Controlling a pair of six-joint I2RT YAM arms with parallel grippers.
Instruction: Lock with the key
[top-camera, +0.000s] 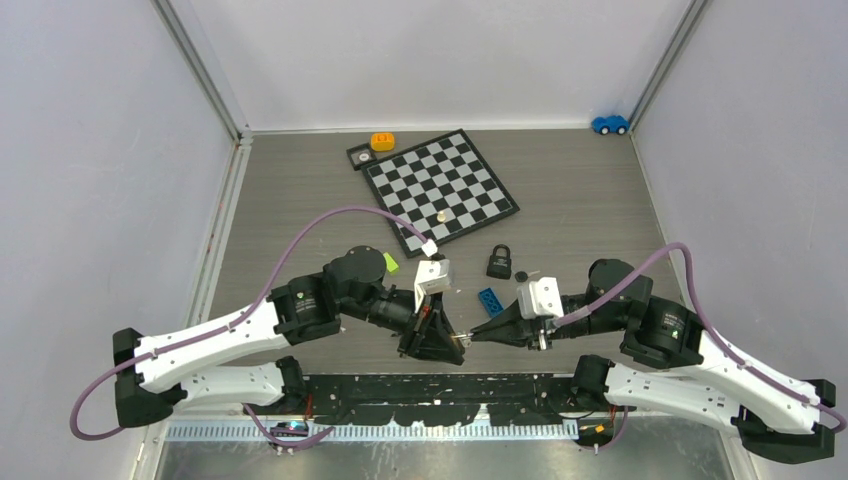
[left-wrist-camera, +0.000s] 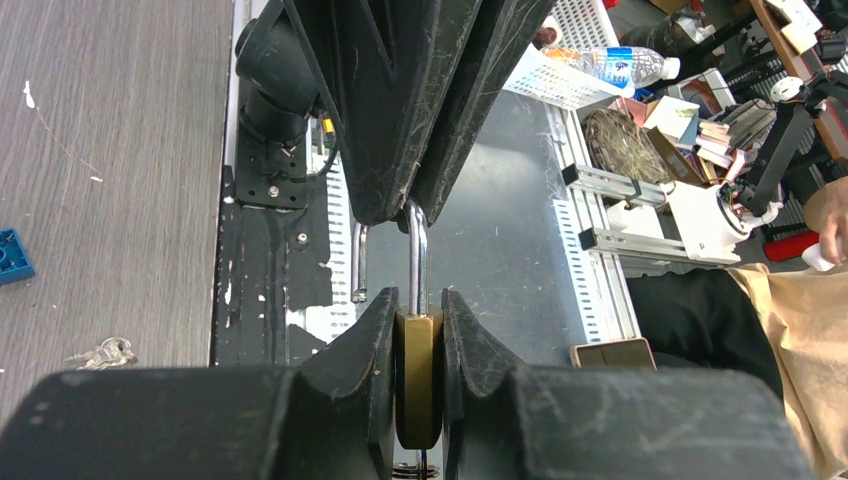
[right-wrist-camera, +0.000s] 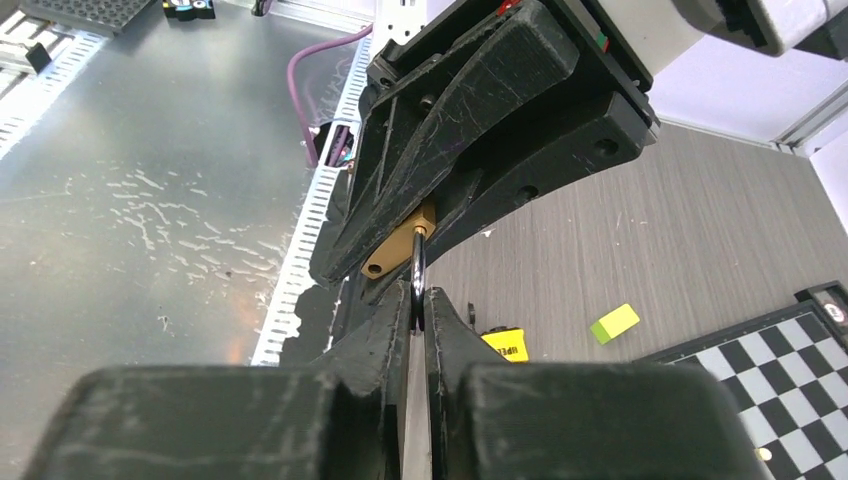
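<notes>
In the left wrist view a brass padlock (left-wrist-camera: 419, 380) is held upright in my left gripper, shut on its body. Its steel shackle (left-wrist-camera: 418, 255) rises into my right gripper, whose fingertips are shut on it. The right wrist view shows my right gripper gripping that shackle, with the brass body (right-wrist-camera: 395, 245) between the left fingers. A black padlock (top-camera: 499, 263) lies on the floor in the top view, with a small dark-headed key (top-camera: 521, 277) beside it.
A chessboard (top-camera: 440, 190) lies behind, with an orange block (top-camera: 382, 141) nearby. A blue brick (top-camera: 489, 302) and a green block (top-camera: 390, 263) lie near the arms. A blue toy car (top-camera: 609, 124) sits at the back right.
</notes>
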